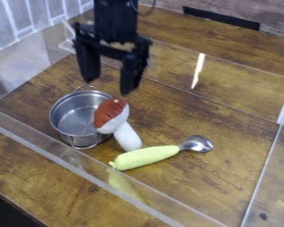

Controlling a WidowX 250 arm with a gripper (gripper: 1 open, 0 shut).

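The black gripper (109, 55) hangs over the upper left of the table, blurred, above and behind a steel pot (75, 120). Its fingers are open. A toy mushroom (114, 116) with a red cap and white stem lies tilted against the right side of the pot. A pale yellow corn-like toy (145, 155) lies in front, and a metal spoon-like head (195, 144) sits at its right end.
The wooden table (233, 106) has clear room at the right and back. Clear plastic walls line the left, front and right. A thin white strip (198, 71) is at the upper right.
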